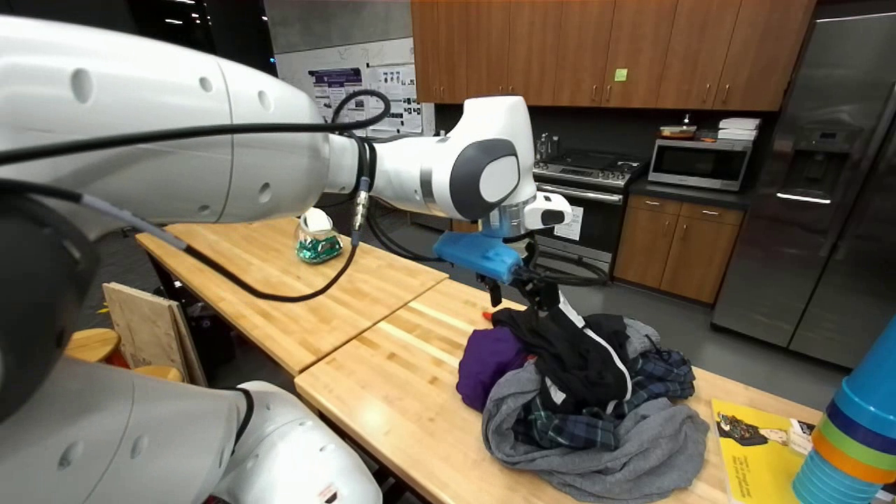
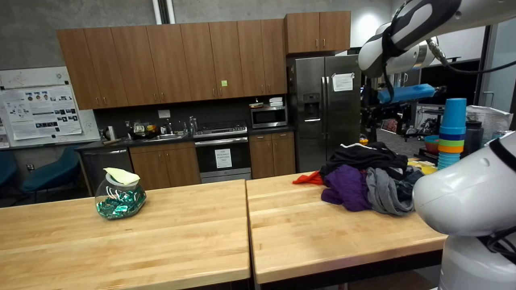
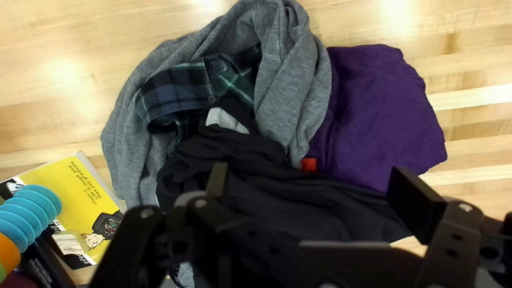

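Note:
A heap of clothes lies on the wooden table. On top is a black garment (image 1: 575,348) with a white stripe. A purple cloth (image 3: 384,115) sits at one side, a grey knit garment (image 3: 290,81) curls around the heap, and a dark plaid shirt (image 3: 180,91) shows between its folds. Something red (image 2: 308,179) pokes out at the edge. Above the heap is my gripper, open, its fingers spread wide over the black garment and the purple cloth's edge. Nothing is between them. In exterior view 1 the fingertips stand just over the heap's back part.
A yellow book (image 1: 756,458) and a stack of coloured cups (image 1: 848,437) stand beside the heap. A glass jar with green wrappers (image 2: 121,198) is on the other table (image 2: 193,232). Bare wood (image 2: 300,232) lies free beside the purple cloth.

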